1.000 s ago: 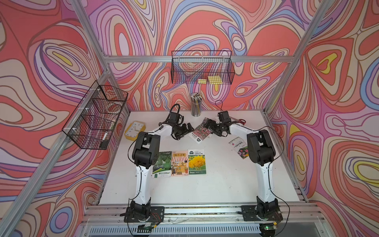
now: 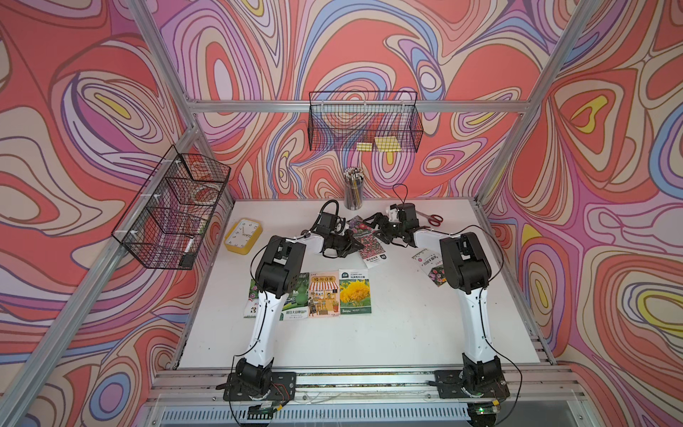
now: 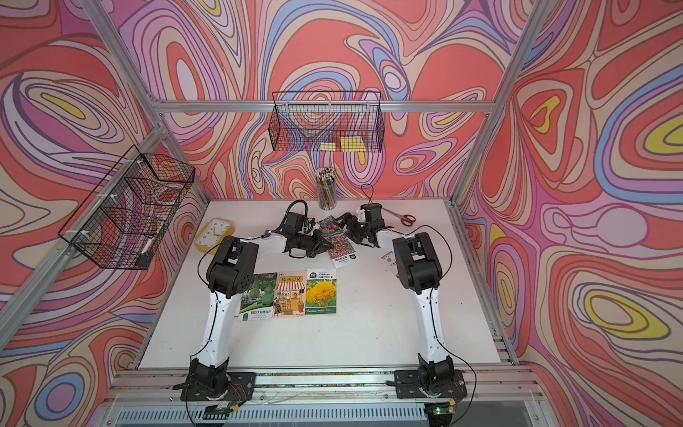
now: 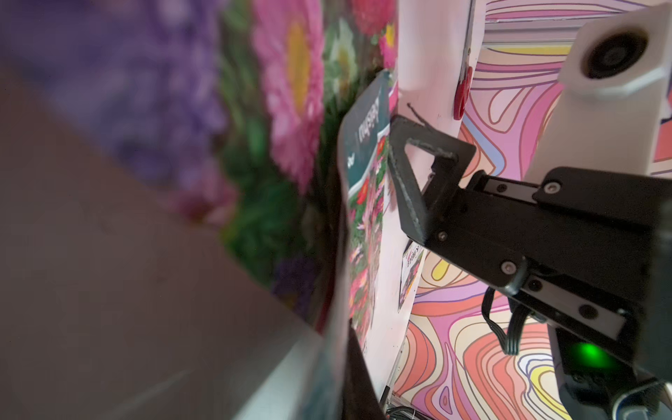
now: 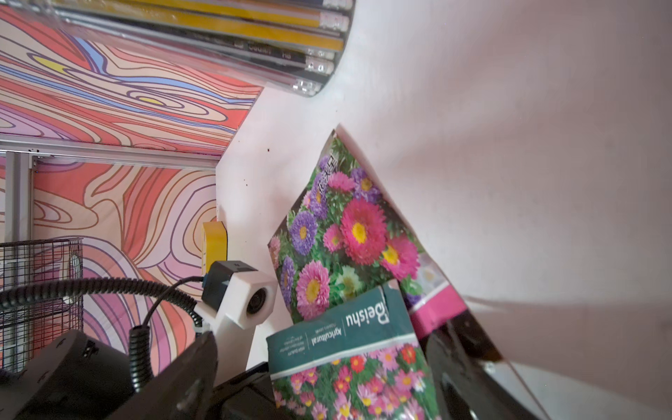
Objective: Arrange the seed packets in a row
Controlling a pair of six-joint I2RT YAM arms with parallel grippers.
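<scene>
Two overlapping packets lie askew at the back middle: one with large asters (image 5: pixel 353 238), and over it one with small red and pink flowers (image 2: pixel 372 250). My left gripper (image 2: pixel 350 248) is shut at the left side of this pair; its fingertips are hidden in its own wrist view, where the aster packet (image 4: pixel 287 91) looms blurred. My right gripper is open, its fingers either side of the red-flowered packet. Nearer the front, a row holds a green packet (image 2: pixel 298 293), a shopfront packet (image 2: pixel 324 293) and a yellow-flower packet (image 2: pixel 354 291); another packet (image 2: pixel 252 302) shows beside the left arm.
One more packet (image 2: pixel 429 264) lies slanted at the right, partly under my right arm. A pencil holder (image 2: pixel 353 190) stands close behind the pair. A yellow clock (image 2: pixel 243 235) is at the left and scissors (image 2: pixel 434 219) at the back right. The front middle is clear.
My left gripper has moved right. The red-flowered packet has turned, its lower end swinging to the right. The right gripper has shifted only slightly.
</scene>
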